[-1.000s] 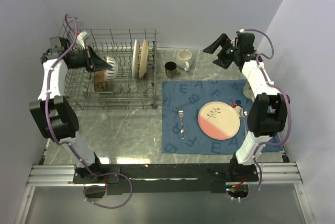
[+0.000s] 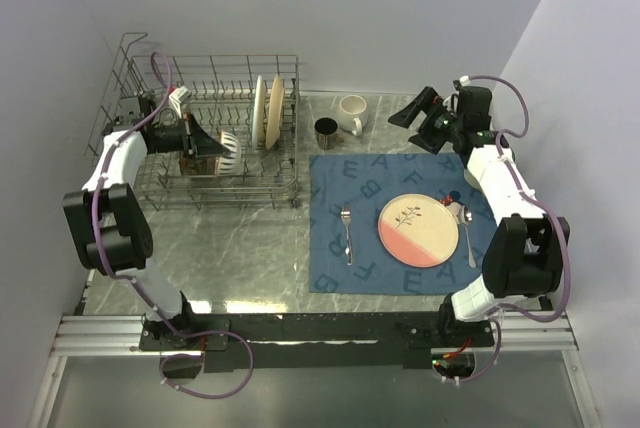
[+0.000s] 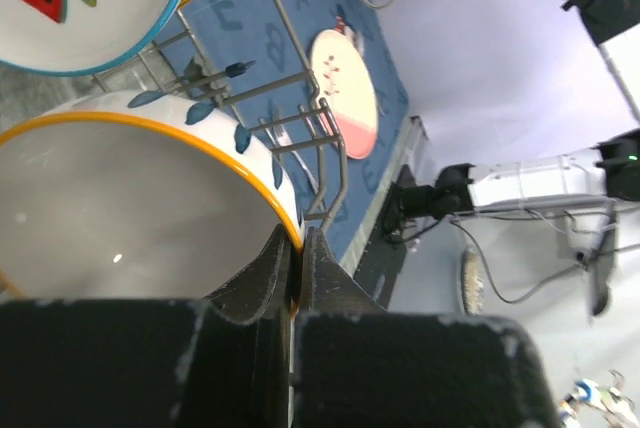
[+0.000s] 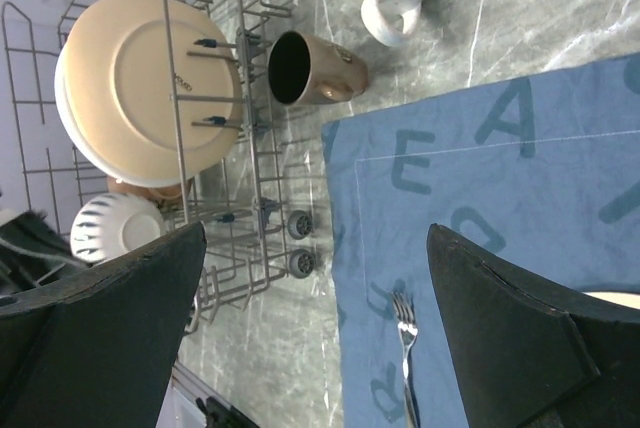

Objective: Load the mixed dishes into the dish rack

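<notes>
In the top view my left gripper (image 2: pixel 212 147) is over the left half of the wire dish rack (image 2: pixel 275 188), shut on the rim of a white patterned bowl (image 2: pixel 230 153). Up close, the bowl (image 3: pixel 110 208) is tipped on its side with an orange rim. To its right in the rack two plates stand on edge, one white (image 2: pixel 259 112) and one tan (image 2: pixel 274 113). A plate with a pink section (image 2: pixel 418 231) lies on the blue mat. My right gripper (image 2: pixel 416 120) hangs open and empty above the counter behind the mat. Whether the bowl touches the rack's wires I cannot tell.
Right of the rack stand a dark mug (image 2: pixel 326 133) and a white mug (image 2: pixel 352 114). A fork (image 2: pixel 347 234) and a spoon (image 2: pixel 467 236) flank the plate on the mat (image 2: pixel 345 178). Bare counter (image 2: pixel 220 258) lies in front of the rack.
My left gripper has carried the bowl down, right and toward the front of the rack, covering much of a brown item there. The right arm has shifted slightly.
</notes>
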